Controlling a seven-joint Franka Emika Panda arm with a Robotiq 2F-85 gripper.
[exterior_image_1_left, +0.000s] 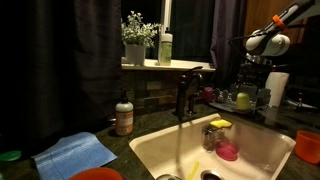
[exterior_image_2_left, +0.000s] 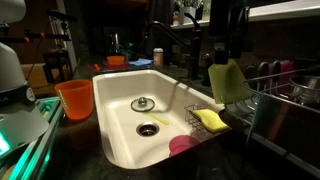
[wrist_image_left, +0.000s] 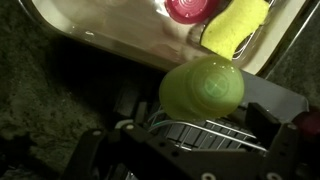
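A green cup (exterior_image_1_left: 243, 101) stands at the dish rack (exterior_image_2_left: 262, 100) by the right end of the sink. In the wrist view the cup (wrist_image_left: 205, 88) fills the space ahead of my gripper, bottom toward the camera, above the rack's wires. One dark finger (wrist_image_left: 262, 122) lies to its right, and the fingers stand open. Exterior view 2 has the dark gripper directly above the cup (exterior_image_2_left: 228, 83). Whether the fingers touch it cannot be told.
The white sink (exterior_image_1_left: 180, 150) holds a pink bowl (exterior_image_2_left: 183, 144). A yellow sponge (exterior_image_2_left: 210, 120) rests in a wire holder at its edge. Orange containers (exterior_image_2_left: 75, 98) stand beside it. The faucet (exterior_image_1_left: 187, 92) rises behind.
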